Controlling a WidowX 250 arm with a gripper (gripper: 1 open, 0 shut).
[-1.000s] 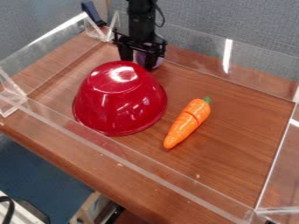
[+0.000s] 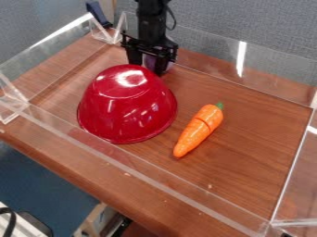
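My black gripper hangs at the back of the wooden table, behind a red upside-down bowl. A small purple object is partly visible at its fingers, mostly hidden by them, and I cannot tell whether they grip it. An orange carrot with a green top lies to the right of the bowl.
A clear low wall runs round the wooden table. The front and right parts of the table are bare around the carrot.
My gripper has shifted very slightly downward at the back. The bowl and carrot have not moved.
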